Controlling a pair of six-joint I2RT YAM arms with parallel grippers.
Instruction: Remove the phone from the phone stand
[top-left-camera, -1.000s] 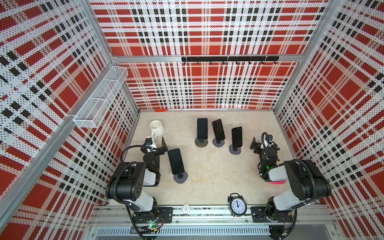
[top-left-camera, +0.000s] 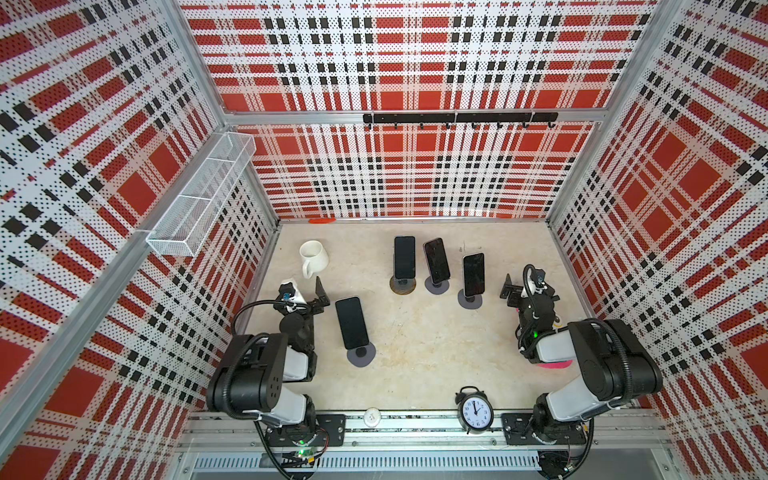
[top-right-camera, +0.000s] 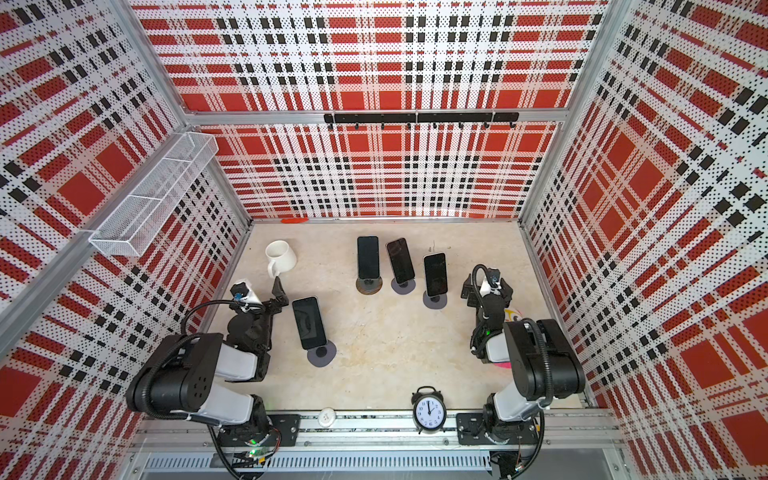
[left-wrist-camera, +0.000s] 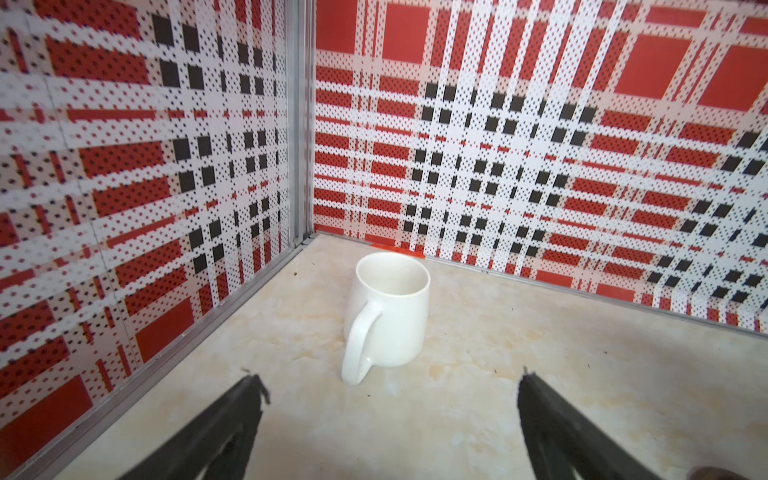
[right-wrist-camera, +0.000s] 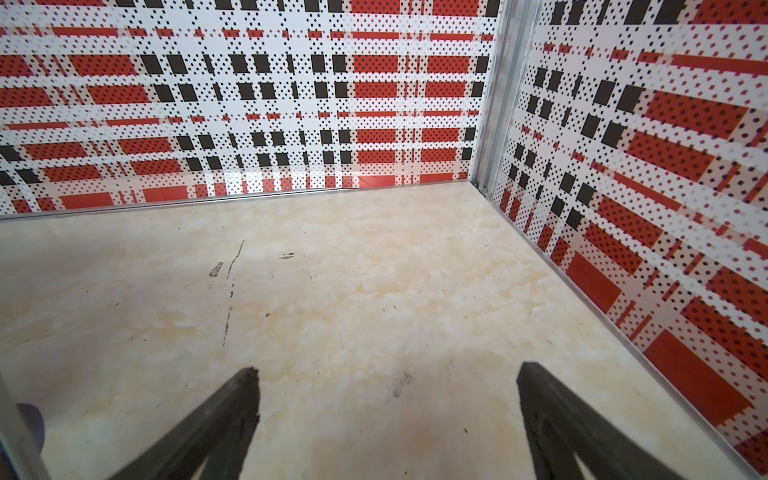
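Several dark phones lean on round-based stands on the table. The nearest phone (top-left-camera: 352, 322) rests on a stand (top-left-camera: 361, 356) at the left, just right of my left arm. Three more phones, the left one (top-left-camera: 405, 257), the middle one (top-left-camera: 437, 261) and the right one (top-left-camera: 473, 273), stand on their own stands in the back middle. My left gripper is open and empty, pointing toward the mug. At the right of the table my right gripper is open too, over bare tabletop, right of the rightmost phone.
A white mug (left-wrist-camera: 393, 316) stands in the back left corner. A black alarm clock (top-left-camera: 476, 412) and a round white object (top-left-camera: 372, 417) sit at the front edge. A pink item (top-left-camera: 556, 364) lies partly hidden beneath the right arm. The middle of the table is free.
My left arm has shifted slightly left, and its gripper now stands farther from the nearest phone. The right arm, the phones and the mug have not moved.
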